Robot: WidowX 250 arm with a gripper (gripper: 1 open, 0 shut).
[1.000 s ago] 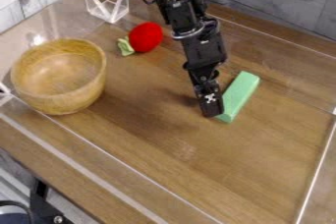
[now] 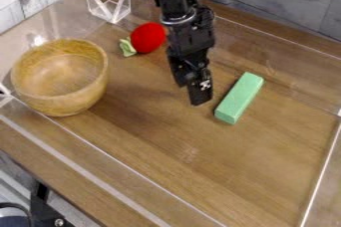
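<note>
The black arm reaches down from the top centre, its gripper (image 2: 198, 88) hanging over the wood table left of a mint-green block (image 2: 238, 99). The two are apart in the view, and I cannot tell how the fingers stand. A red round object (image 2: 148, 35) with a small light-green piece (image 2: 128, 47) beside it lies behind and left of the gripper. A tan bowl (image 2: 60, 78) sits at the left.
A clear plastic stand (image 2: 110, 4) stands at the back left. The table's front and right are clear, with a pale edge strip at the far right and a grey wall behind.
My gripper has moved left and up, away from the green block, and now hangs a little apart from it. The block and other objects look unmoved.
</note>
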